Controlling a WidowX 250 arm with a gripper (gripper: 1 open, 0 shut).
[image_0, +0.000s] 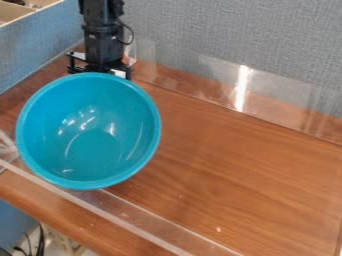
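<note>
A large turquoise bowl (88, 140) fills the left part of the wooden table, near its front left edge. My black gripper (96, 68) is at the back left, just behind the bowl's rear rim, with its lower part partly hidden by the bowl. Whether its fingers are open or shut is hard to make out.
Clear plastic edging (147, 223) runs along the front edge. A grey padded wall (241, 40) stands at the back and left. The middle and right of the table are bare. Cables show at the bottom left.
</note>
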